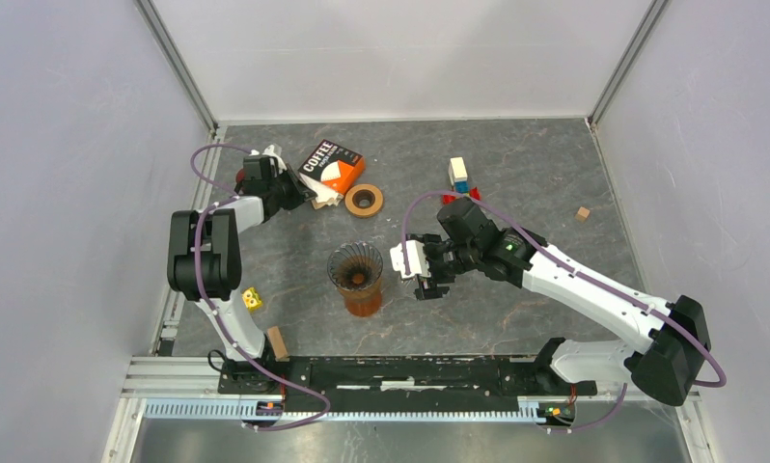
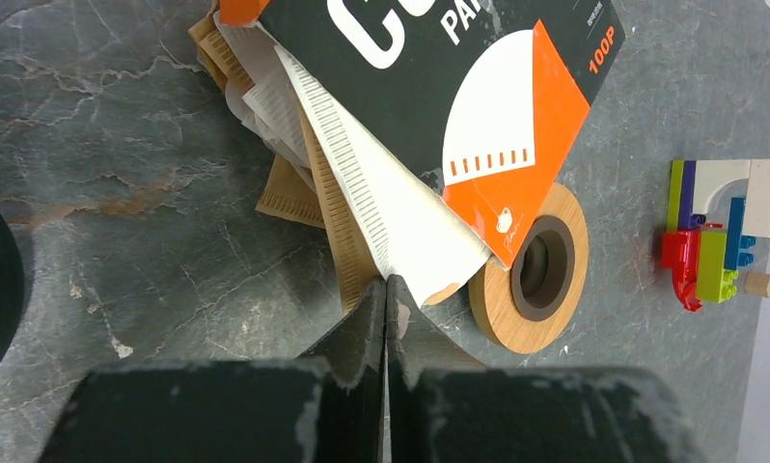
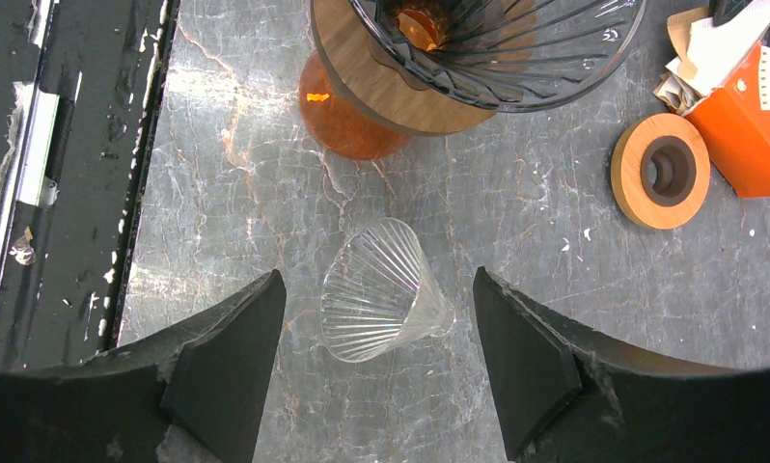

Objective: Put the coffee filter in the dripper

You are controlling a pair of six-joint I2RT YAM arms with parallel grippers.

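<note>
In the left wrist view, white and brown paper coffee filters (image 2: pixel 400 212) stick out from under the orange and black box (image 2: pixel 410 87). My left gripper is shut at the lower edge of the filters, with paper at its fingertips; which sheets are pinched is hard to tell. The ribbed clear dripper (image 1: pixel 355 260) sits upright on its amber-coloured server (image 1: pixel 364 304), front centre. To the right of it, my right gripper stands open above a small clear ribbed cone (image 3: pixel 367 299) lying on the table, its fingers on either side with gaps.
A wooden ring stand (image 1: pixel 364 201) lies beside the filter box. Toy bricks (image 1: pixel 458 178) are at the back right, and a small wooden block (image 1: pixel 582 213) lies farther right. Open table lies between the filters and the dripper.
</note>
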